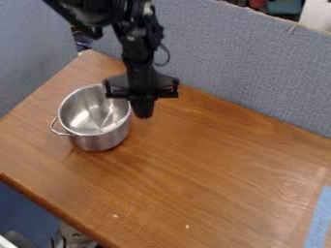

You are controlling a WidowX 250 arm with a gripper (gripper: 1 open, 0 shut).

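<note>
A steel pot (pixel 93 131) with wire side handles stands on the left part of the wooden table. My black gripper (pixel 143 108) hangs at the pot's upper right rim, fingers pointing down. It looks shut, with nothing visible between its fingers. Whether it touches the rim or handle there is unclear.
Grey padded panels (pixel 246 68) border the back and left of the table. The middle and right of the tabletop are clear. A blue strip (pixel 318 218) lies at the right edge.
</note>
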